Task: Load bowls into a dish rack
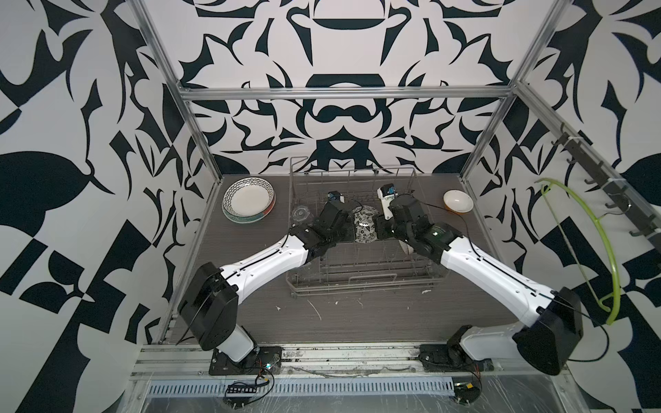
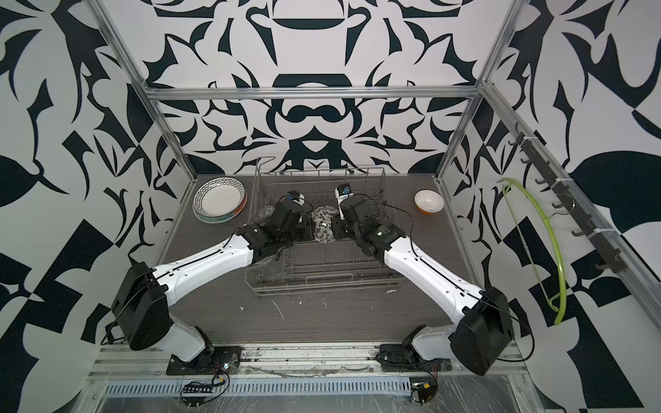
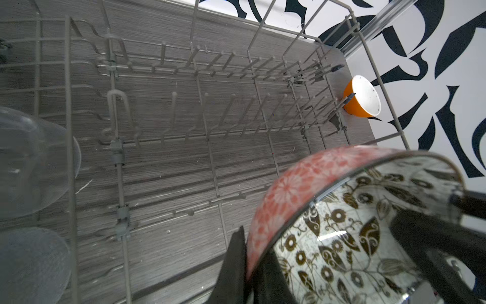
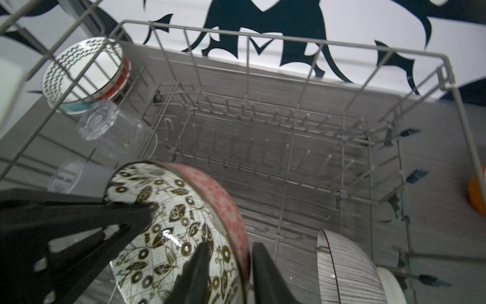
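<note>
A bowl [image 1: 365,225] with a dark flower pattern inside and a pink-red outside is held up over the dish rack [image 1: 371,280], tilted on its side. My left gripper is shut on its near rim, one finger inside and one outside. From the opposite side, my right gripper straddles the rim with its fingers partly apart; a gap shows between the inner finger and the bowl wall. A striped bowl [image 4: 349,268] stands on edge in the rack's right part.
Clear glasses [image 4: 114,126] occupy the rack's left side. Stacked patterned dishes [image 1: 249,198] sit left of the rack, and an orange bowl [image 1: 458,201] with a white inside sits to its right. The rack's back rows of prongs [image 3: 222,111] look empty.
</note>
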